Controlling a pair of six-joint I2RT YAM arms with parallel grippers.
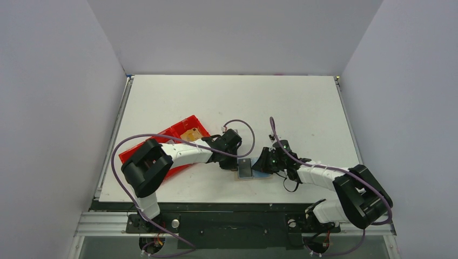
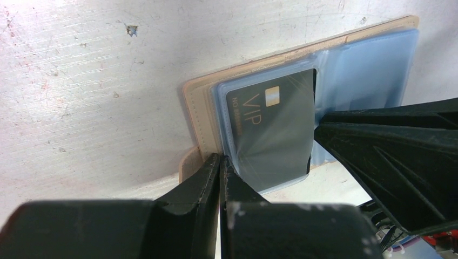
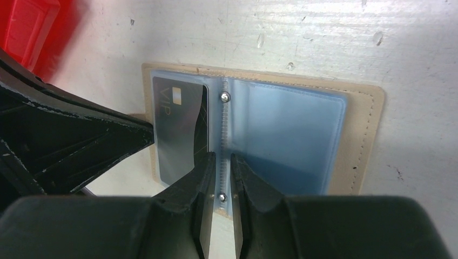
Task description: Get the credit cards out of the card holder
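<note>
The card holder (image 3: 365, 135) lies spread open on the table, tan outside with clear blue sleeves. A dark card (image 2: 270, 129) marked VIP sits in its left sleeve, its inner edge showing at the sleeve's opening by the spine. The right sleeve (image 3: 286, 129) shows no card. My left gripper is shut at the holder's left edge, its tips touching or close to it; nothing shows between them. Over the spine, near the card's free edge, my right gripper stands slightly open, a narrow gap between its fingertips and no card in it.
A red divided box (image 1: 194, 120) stands left of the holder, behind the left arm, with a tan item (image 1: 192, 135) inside. Behind and to the right the table (image 1: 243, 97) is clear. Both grippers are close together over the holder.
</note>
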